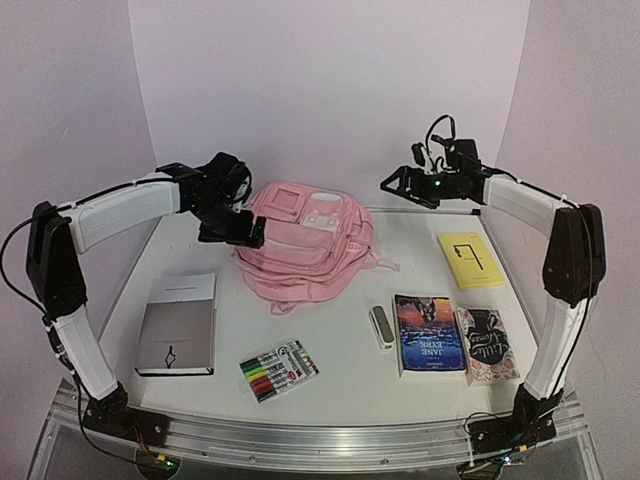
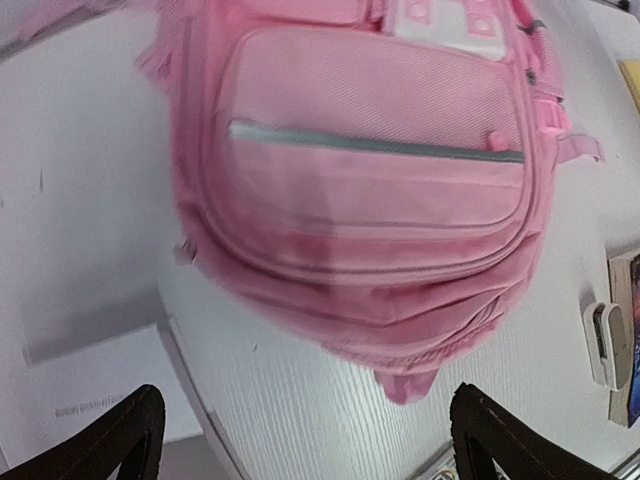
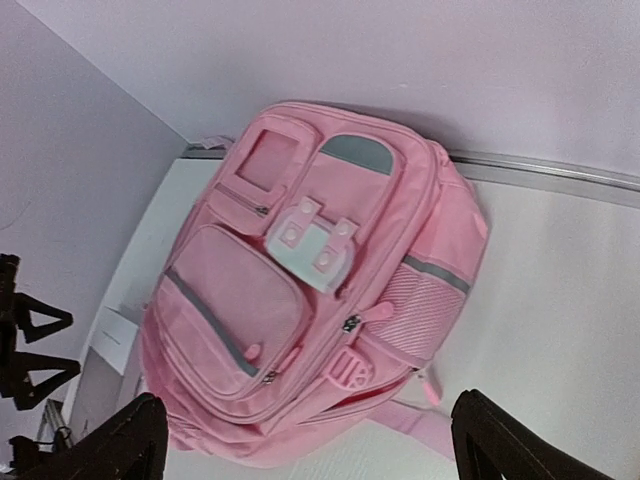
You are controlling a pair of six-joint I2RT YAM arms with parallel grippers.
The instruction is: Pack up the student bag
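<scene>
A pink backpack (image 1: 305,240) lies at the back of the table, its front pocket and grey-trimmed zip (image 2: 370,142) facing up. My left gripper is open above the bag's left side, nothing between its fingers. To the right of the bag and above the table, my right gripper also stands open and empty. In front lie a grey-white book (image 1: 177,325), a pack of coloured markers (image 1: 280,370), a grey stapler-like item (image 1: 381,327), a blue Jane Eyre book (image 1: 430,335) and a Little Women book (image 1: 488,345), with a yellow book (image 1: 470,260) behind the Little Women book.
The grey stapler-like item lies between the markers and the blue book. Walls close in the left, back and right sides. A metal rail (image 1: 330,440) runs along the front edge.
</scene>
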